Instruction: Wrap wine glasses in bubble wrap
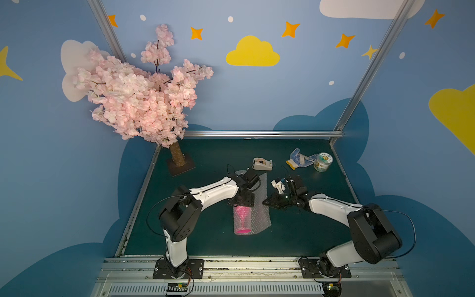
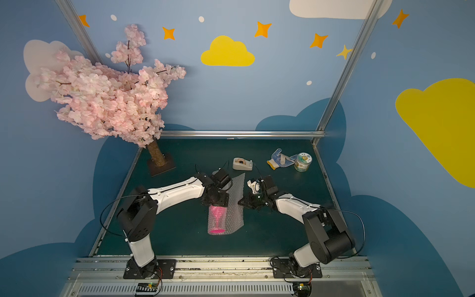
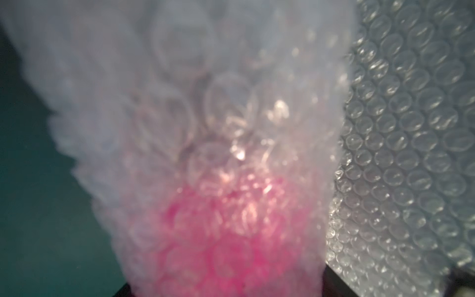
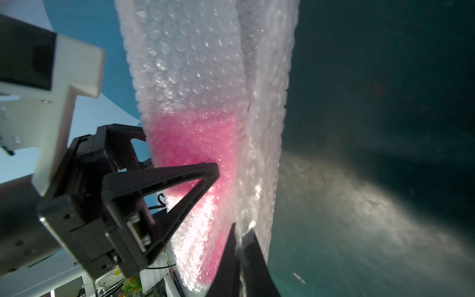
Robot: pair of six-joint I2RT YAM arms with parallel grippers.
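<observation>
A pink wine glass (image 1: 243,222) lies on its side, rolled inside clear bubble wrap (image 4: 198,59), its base towards the front of the table. My left gripper (image 1: 242,202) straddles the roll, open; in the left wrist view only the tips of its fingers (image 3: 341,284) show at the bottom, one on each side of the pink. The loose flap (image 2: 236,208) extends right from the roll. Its right edge is lifted, pinched between the fingers of my right gripper, which is shut on it.
A tape dispenser (image 1: 262,163) stands behind the wrap. At the back right are a blue and yellow cloth item (image 1: 299,159) and a round tin (image 1: 323,161). The blossom tree (image 1: 177,156) occupies the back left. Green table is bare at the front right.
</observation>
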